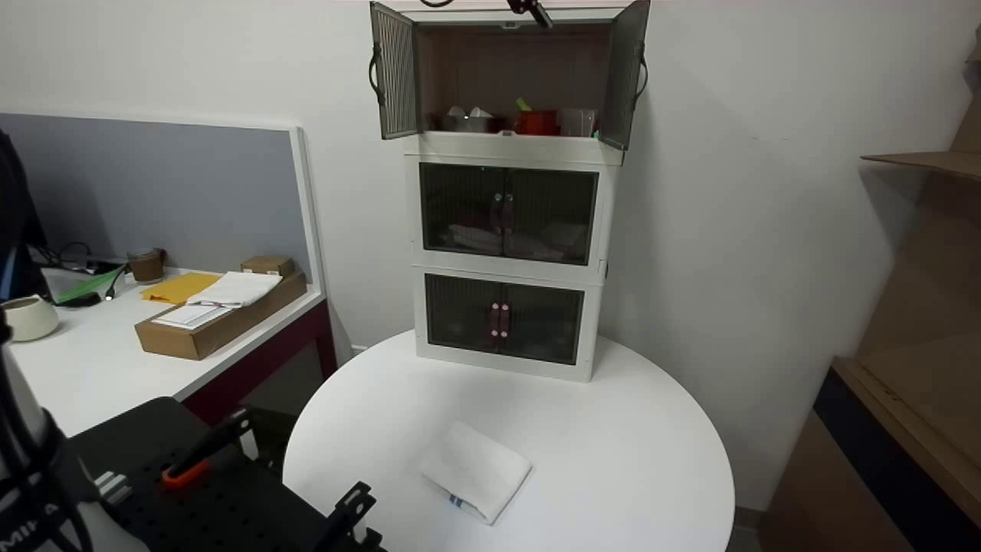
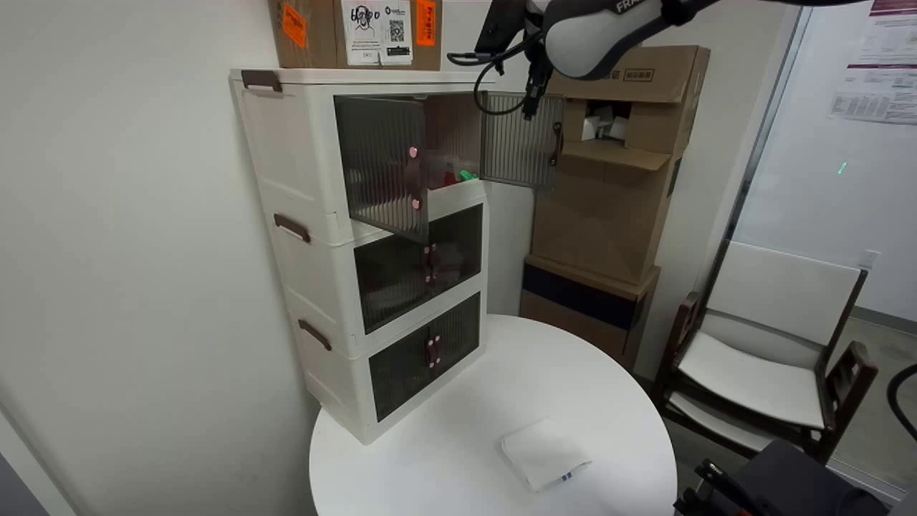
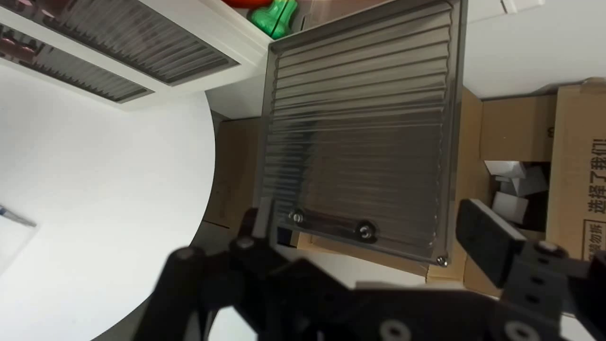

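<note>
A white cabinet of three tiers (image 1: pixel 515 267) stands at the back of the round table, both top doors swung outward. Its right top door (image 3: pixel 358 136), dark and ribbed with a handle near its free edge, fills the middle of the wrist view. My gripper is open, one finger appearing on either side of that door's outer part; whether they touch it cannot be told. Exterior view 2 has the gripper (image 2: pixel 533 99) high by the same door (image 2: pixel 521 142). Inside the top tier sit a red pot (image 1: pixel 536 123) and a grey pan (image 1: pixel 471 123).
On the white table (image 1: pixel 625 432) lies a folded white cloth (image 1: pixel 476 472), with bare surface around it. Cardboard boxes (image 2: pixel 593 206) rise to the right of the cabinet. The two lower tiers have closed doors.
</note>
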